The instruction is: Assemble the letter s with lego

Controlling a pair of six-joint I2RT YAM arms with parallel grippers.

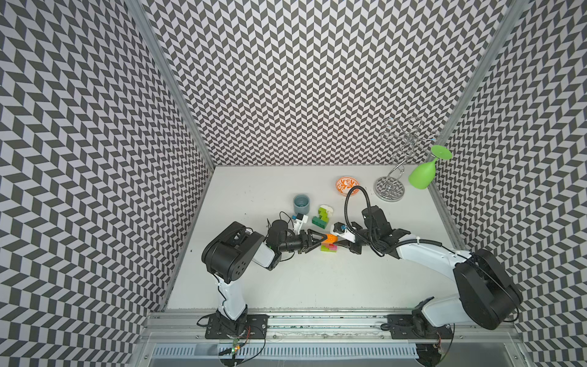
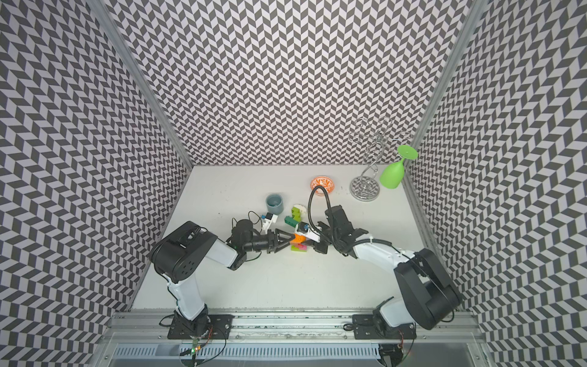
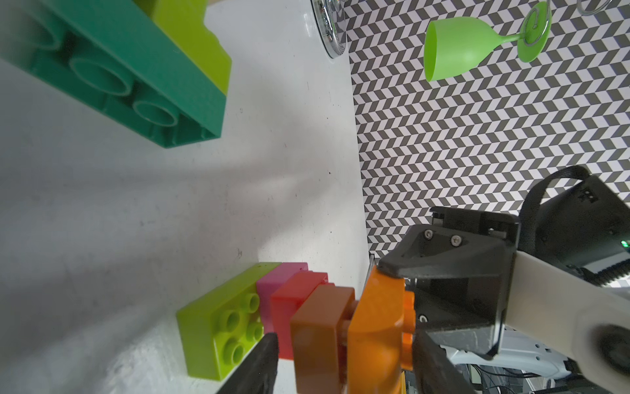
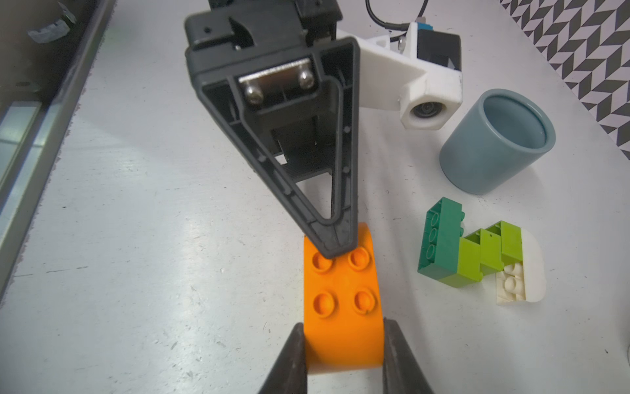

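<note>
My right gripper is shut on an orange brick, with a brown brick [image 3: 318, 328] beside it in the left wrist view. Around these bricks my left gripper has its fingers part open. Red [image 3: 292, 295], pink [image 3: 275, 279] and lime [image 3: 210, 335] bricks sit in a row beneath the orange ones, low over or on the table. Farther back lies a group of dark green [image 4: 439, 236], lime [image 4: 489, 249] and white [image 4: 531, 266] bricks.
A blue-grey cup [image 1: 300, 205], an orange patterned bowl [image 1: 346, 182] and a metal stand [image 1: 389, 189] with a green goblet [image 1: 422, 175] occupy the back and right. The table's front [image 1: 330, 287] is clear.
</note>
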